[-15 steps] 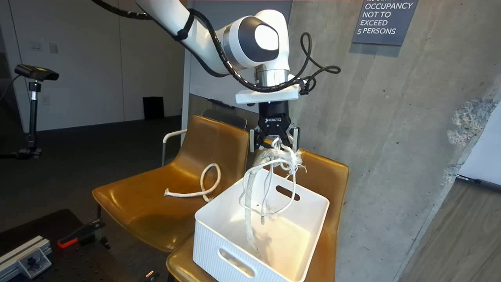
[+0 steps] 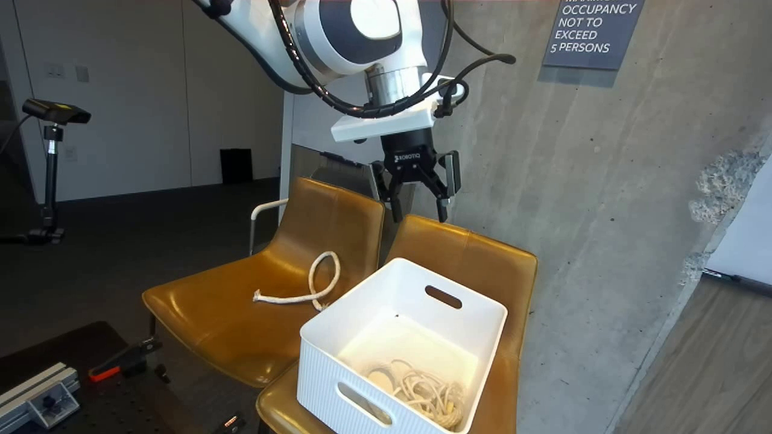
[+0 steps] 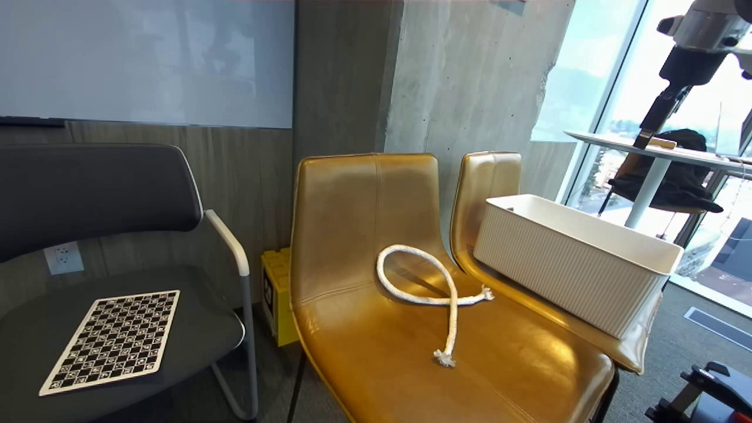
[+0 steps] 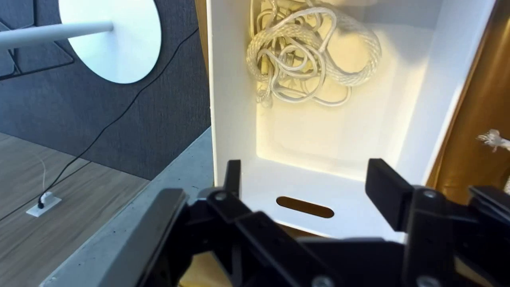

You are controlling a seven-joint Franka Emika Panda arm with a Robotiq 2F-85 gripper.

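Observation:
A tangled bundle of white rope and cord (image 4: 306, 52) lies on the floor of the white bin (image 4: 330, 138), against one end wall; it also shows in the bin (image 2: 427, 394) in exterior view 1. Above the bin's other end hangs my gripper (image 2: 420, 214), its fingers apart and nothing between them. In the wrist view the gripper is spread wide over the bin wall with the handle slot. A separate thick white rope (image 3: 423, 299) lies in a loose loop on the seat of the neighbouring tan chair (image 3: 380, 338), outside the bin.
The bin rests on a second tan chair (image 2: 463, 249) close to the concrete wall (image 2: 601, 181). A round white table (image 3: 659, 148) stands behind. In exterior view 2 a dark chair holds a checkered board (image 3: 116, 338). Air above the bin is clear.
One second ago my gripper was shut on the rope bundle, hanging over the bin. Now the bundle lies in the bin, and the opened gripper has risen and shifted slightly left.

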